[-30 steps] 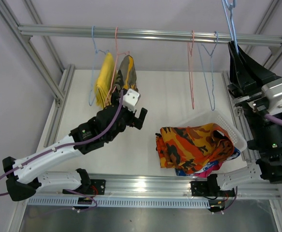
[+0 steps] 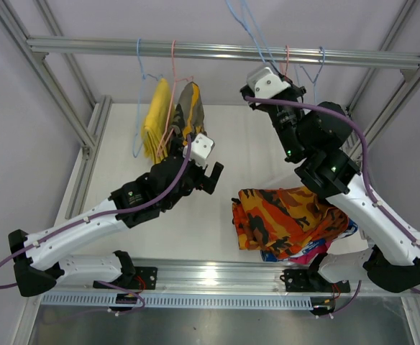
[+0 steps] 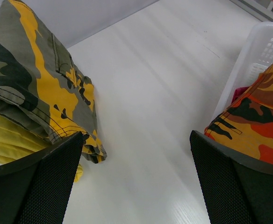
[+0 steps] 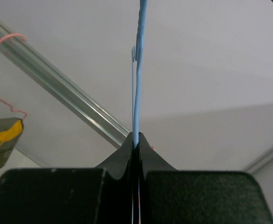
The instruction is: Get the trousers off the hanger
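Observation:
Grey-and-yellow camouflage trousers (image 2: pixel 191 108) (image 3: pixel 38 74) hang beside yellow trousers (image 2: pixel 156 118) on the left of the rail, near a pink hanger. My left gripper (image 2: pixel 204 172) is open below and right of them, with nothing between its fingers. My right gripper is shut on a blue hanger (image 4: pixel 139 42), held up at the rail's height toward the right in the top view. No garment shows on that hanger.
Orange camouflage clothing (image 2: pixel 282 219) (image 3: pixel 253 121) lies in and over a white basket (image 3: pixel 262 46) at the right. The metal rail (image 2: pixel 95 46) carries other empty hangers. Floor space is clear between the hanging clothes and the basket.
My right gripper has moved leftward and away from the camera, toward the rail, with the blue hanger. My left arm has barely moved.

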